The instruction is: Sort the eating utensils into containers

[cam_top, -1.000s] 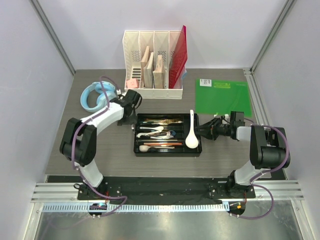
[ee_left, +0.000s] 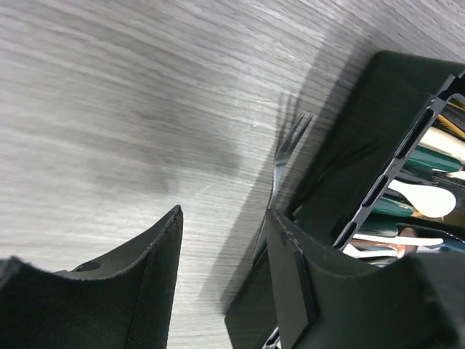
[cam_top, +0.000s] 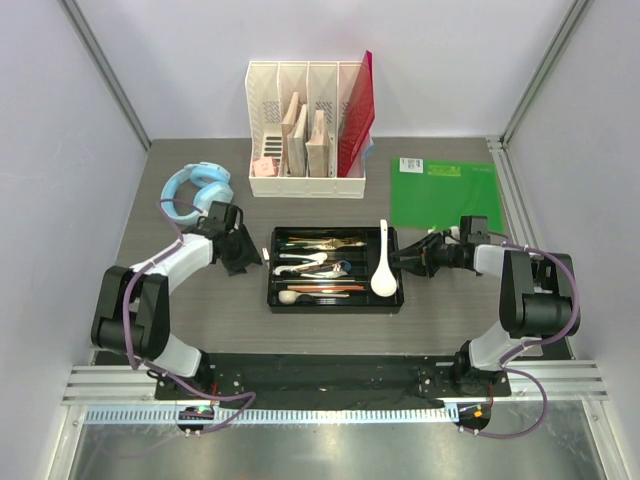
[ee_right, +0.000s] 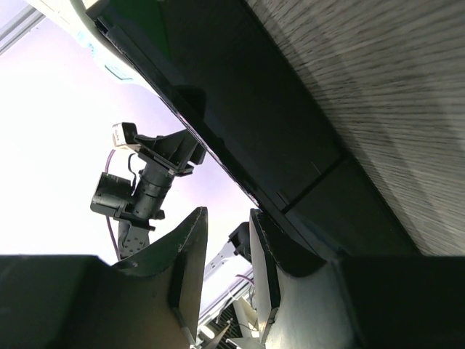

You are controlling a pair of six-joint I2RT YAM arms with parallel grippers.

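Observation:
A black divided tray point(cam_top: 335, 309) holds several utensils, among them gold cutlery point(cam_top: 325, 243), white-handled pieces point(cam_top: 305, 260) and a wooden spoon point(cam_top: 290, 297). A large white ladle point(cam_top: 383, 275) lies lengthwise in its right-hand compartment. Outside the left wall is a metal fork point(ee_left: 278, 169), tines away from me, its handle partly behind a left finger. My left gripper is open and empty, left of the tray over bare table. At the tray's right wall my right gripper has its fingers somewhat apart, one against the rim; its hold is unclear.
Behind the tray stands a white file rack point(cam_top: 310, 187) with a pink folder point(cam_top: 357, 115). Blue headphones point(cam_top: 205, 180) lie behind the left arm, and a green sheet point(cam_top: 445, 195) at back right. The table's front left is free.
My left gripper has drawn away from the tray's left wall, toward the left and slightly forward, leaving the fork in sight there. The right arm is nearly still.

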